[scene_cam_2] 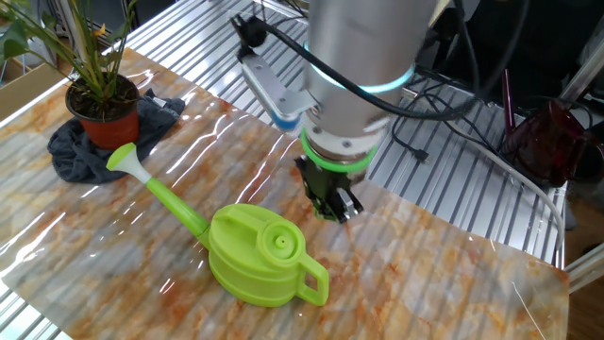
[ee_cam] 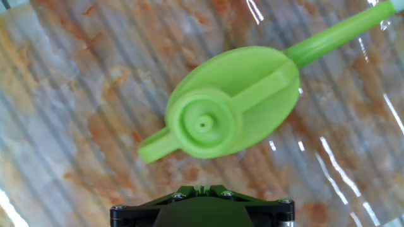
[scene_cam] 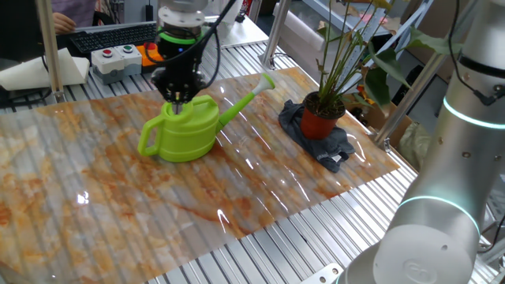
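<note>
A lime-green watering can (scene_cam: 185,130) stands upright on the marbled sheet, its long spout pointing toward the potted plant. Its round lid (scene_cam_2: 281,240) is on top, and the loop handle (scene_cam_2: 313,281) sticks out opposite the spout. My gripper (scene_cam: 177,107) hangs pointing down, overlapping the can's top in exterior view 1. From the other side, the gripper (scene_cam_2: 349,210) shows apart from the can, above and beside it. At the bottom of the wrist view, the gripper has its fingers together; nothing shows between them. The whole can (ee_cam: 252,101) lies ahead of the fingertips there.
A plant in a brown pot (scene_cam: 319,125) stands on a dark cloth (scene_cam: 335,148) beyond the spout. Button boxes (scene_cam: 117,63) and a keyboard (scene_cam: 118,37) sit at the far edge. A dark red can (scene_cam_2: 547,142) is at the side. Much of the marbled sheet (scene_cam: 87,213) is bare.
</note>
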